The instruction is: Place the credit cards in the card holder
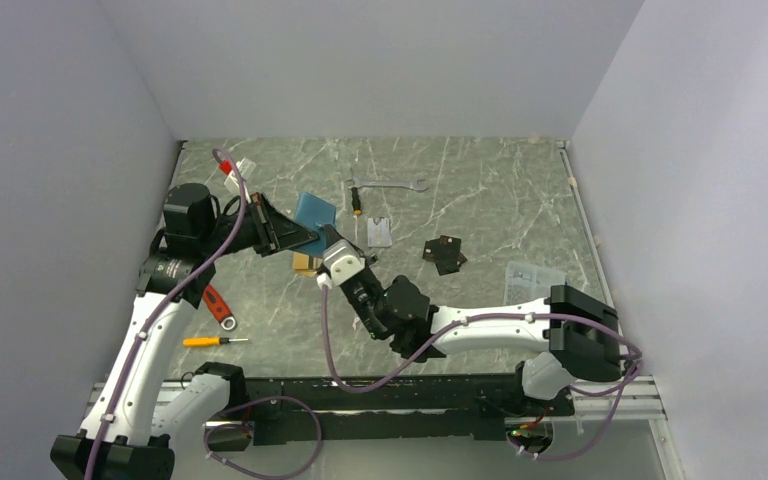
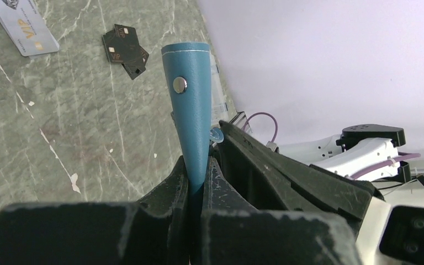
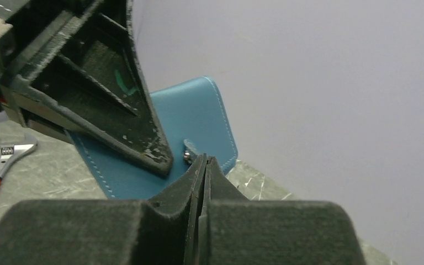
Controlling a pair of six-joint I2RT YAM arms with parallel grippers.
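A blue card holder (image 1: 315,215) with a metal snap is raised above the table, my left gripper (image 1: 312,238) shut on it. In the left wrist view the holder (image 2: 190,105) stands upright between the fingers. My right gripper (image 1: 330,232) is shut close beside the holder's snap side. From the right wrist, the small snap tab (image 3: 190,150) appears just behind the tips of my right gripper, with nothing clearly between them. Black cards (image 1: 445,253) lie in a loose pile on the table. A silver card stack (image 1: 379,232) lies left of them, gold cards (image 1: 304,264) below the left gripper.
A wrench (image 1: 387,184) and a thin screwdriver (image 1: 356,202) lie at the back. An orange-handled screwdriver (image 1: 215,341) and a red tool (image 1: 218,306) are at front left. On the right is a clear plastic box (image 1: 533,282). The back right table is bare.
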